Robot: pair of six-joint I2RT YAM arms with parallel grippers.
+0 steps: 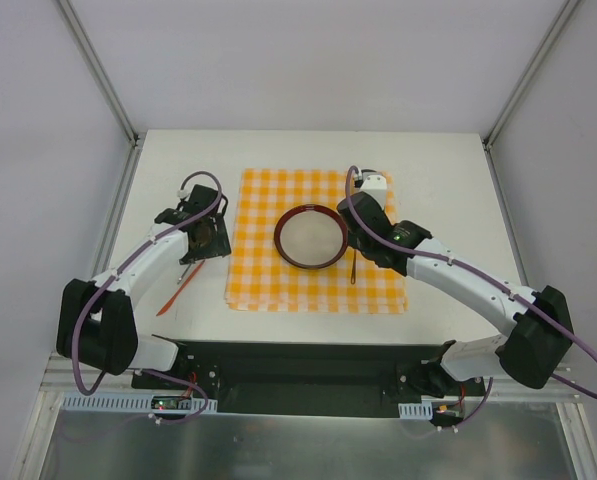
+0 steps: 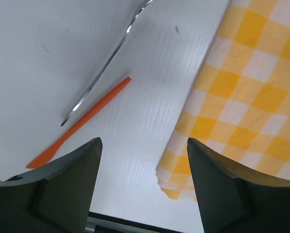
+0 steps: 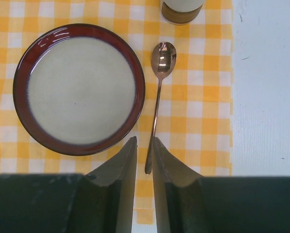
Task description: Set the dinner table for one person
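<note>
A brown-rimmed plate (image 1: 311,237) (image 3: 81,90) lies on the checked yellow placemat (image 1: 263,285) (image 2: 247,92). A copper spoon (image 3: 163,59) lies right of the plate, with a cup-like object (image 3: 182,8) above it, cropped. On the bare table left of the mat are a red utensil (image 1: 181,287) (image 2: 79,124) and a silver utensil (image 2: 113,53), cropped at its top. My left gripper stands open above these, nothing between its fingers. My right gripper hovers over the spoon's handle area, its fingertips slightly apart, nothing visibly held.
Bare white table (image 1: 448,190) surrounds the mat, with free room at the back and right. Grey walls enclose the sides and back. Both arms reach in from the front corners.
</note>
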